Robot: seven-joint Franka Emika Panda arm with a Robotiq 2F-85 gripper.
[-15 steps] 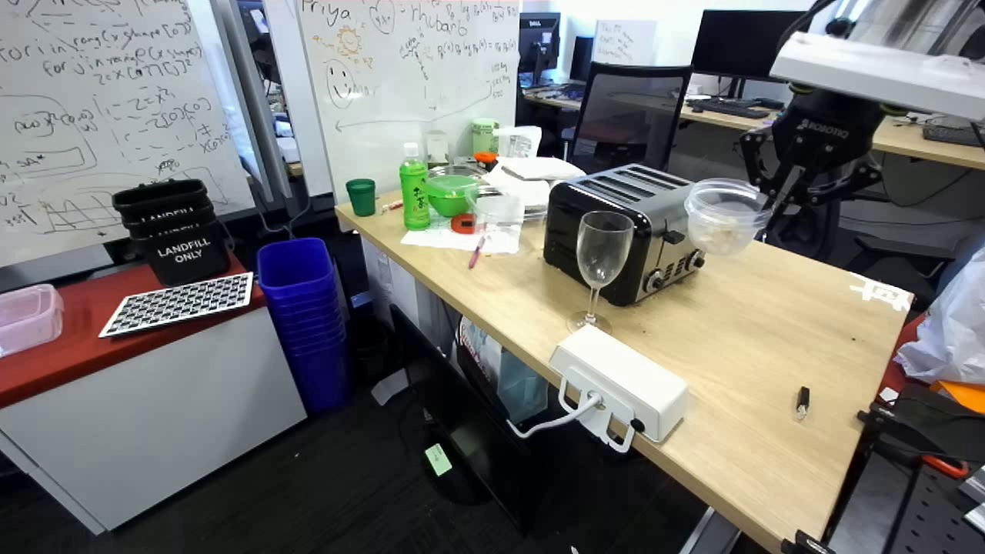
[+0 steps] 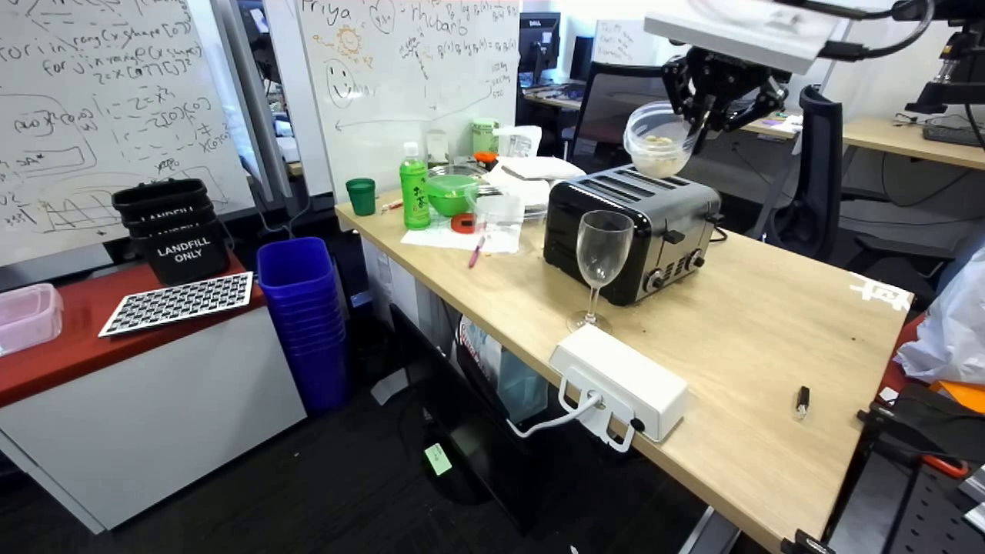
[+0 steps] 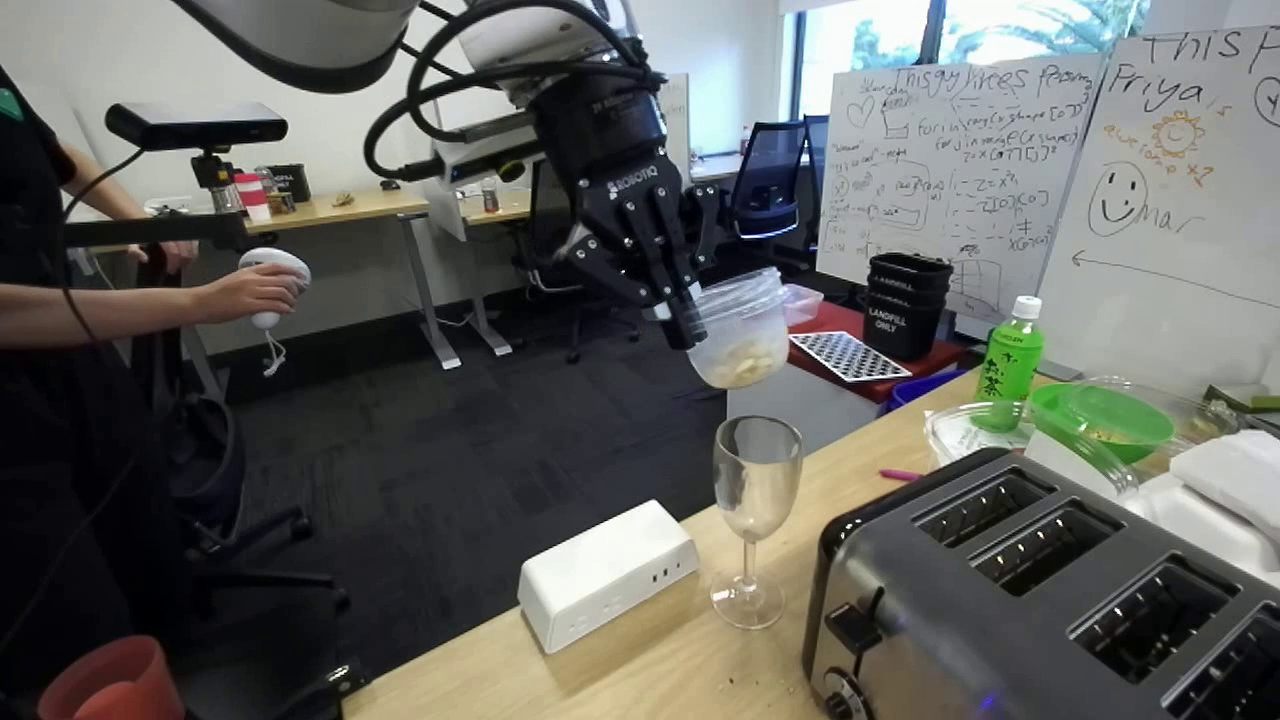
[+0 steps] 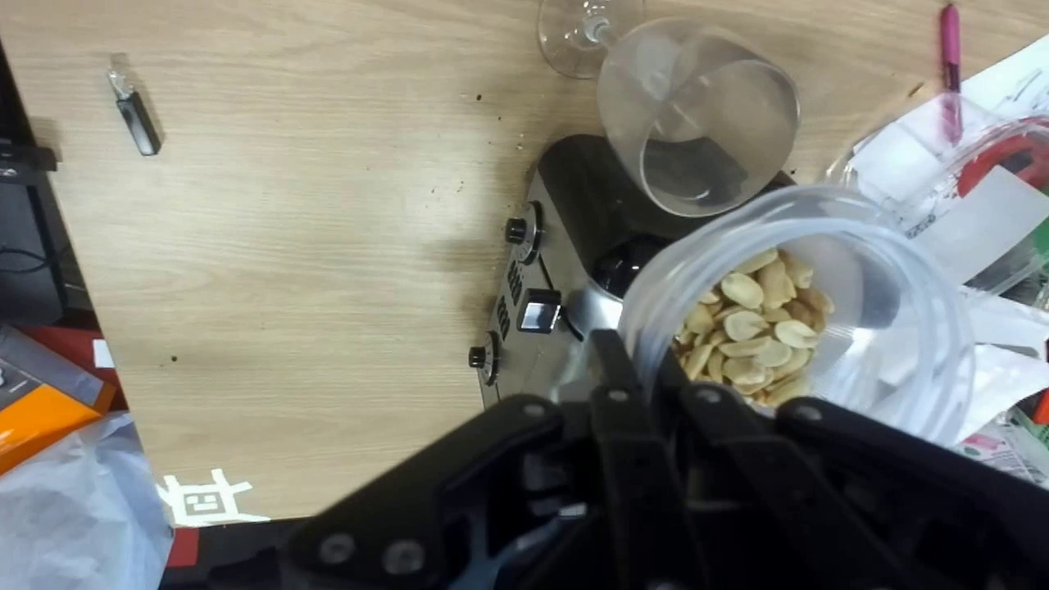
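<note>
A clear round plastic tub with peanuts in its bottom is held up in the air, tilted. My gripper is shut on its rim, one finger on either side of the wall. In exterior view 2 the tub hangs from the gripper, higher than an upright clear wine glass. That glass stands on the table beside the toaster and looks empty. From the wrist, the glass lies just beyond the tub's edge, apart from it.
A black and silver toaster stands behind the glass. A white power box sits at the table edge. A green bottle and packaging crowd the far end. Bare table surrounds a small black object.
My gripper has carried the tub up and leftward in exterior view 1, from in front of the toaster's right end to above it. The tub is more tilted; the glass has not moved.
</note>
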